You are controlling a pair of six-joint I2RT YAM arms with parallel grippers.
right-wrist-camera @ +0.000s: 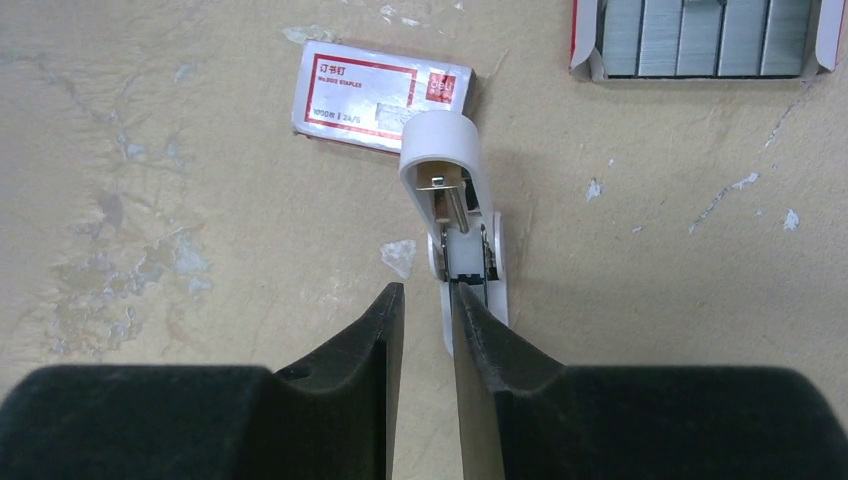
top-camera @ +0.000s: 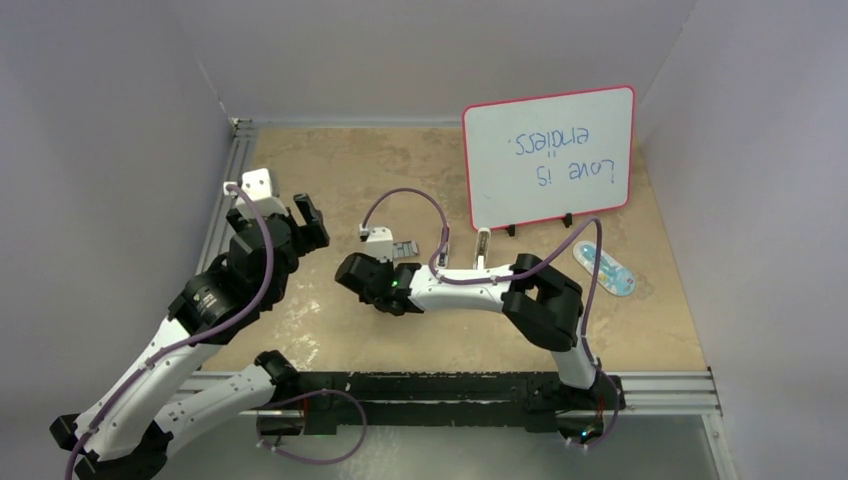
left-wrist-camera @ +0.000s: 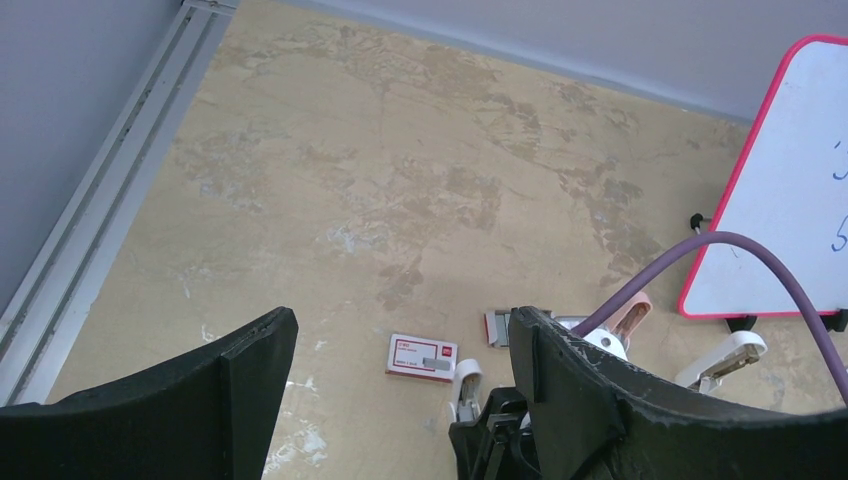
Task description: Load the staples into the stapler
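Observation:
A white stapler [right-wrist-camera: 440,145] stands with its top lifted in the right wrist view, showing the metal parts under its head. Its lower end passes behind one finger [right-wrist-camera: 480,390] of my right gripper. The two fingers are close together, bare table shows in the narrow gap, and I cannot make out anything held. Behind the stapler lies a closed staple box [right-wrist-camera: 345,85]; an open box [right-wrist-camera: 820,40] with rows of grey staples [right-wrist-camera: 698,40] is at the upper right. My left gripper is wide open and empty, off to the left.
Right of the open box lie a pink stapler [left-wrist-camera: 628,315] and another white one [left-wrist-camera: 740,350]. A whiteboard [top-camera: 548,155] stands at the back right, and a light blue item [top-camera: 605,270] lies on the right. The back left of the table is clear.

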